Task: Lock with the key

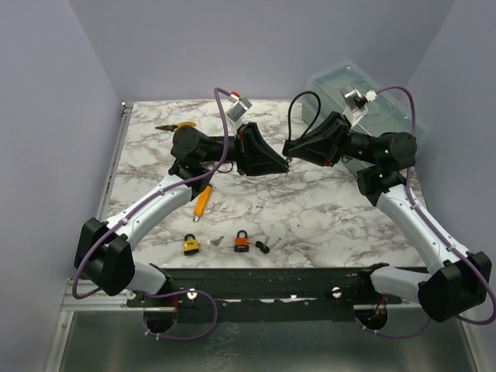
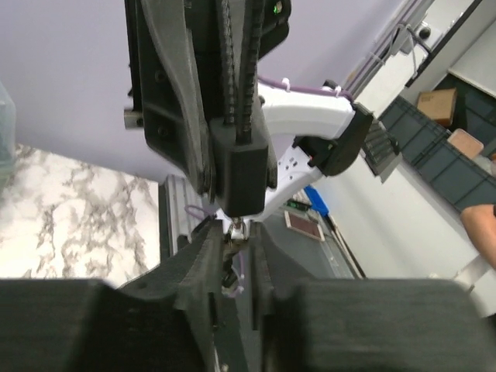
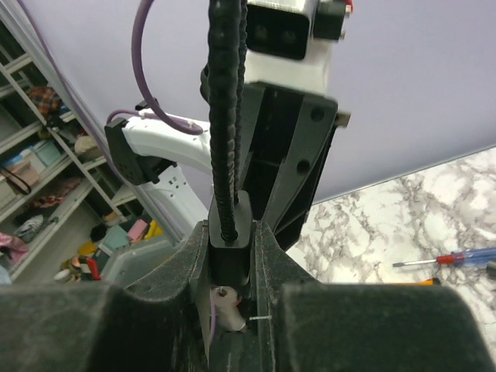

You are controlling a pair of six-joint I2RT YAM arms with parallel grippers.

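A black cable lock hangs between my two grippers, its cable (image 1: 290, 116) looping upward in the top view. My right gripper has its fingers against both sides of the lock's black body (image 3: 231, 263). In the left wrist view the lock body (image 2: 239, 174) stands above and beyond my left gripper's (image 2: 235, 271) narrowly spaced fingers. A small shiny metal piece, seemingly the key (image 2: 237, 227), shows at the body's lower end; a dark part below it lies in line with the left fingers. Whether those fingers grip it is unclear.
A yellow padlock (image 1: 191, 244), a red padlock (image 1: 242, 241), a loose silver key (image 1: 215, 241) and black-headed keys (image 1: 263, 247) lie near the front edge. An orange cutter (image 1: 202, 203) rests behind them. A clear bin (image 1: 387, 112) stands back right. The front right marble is bare.
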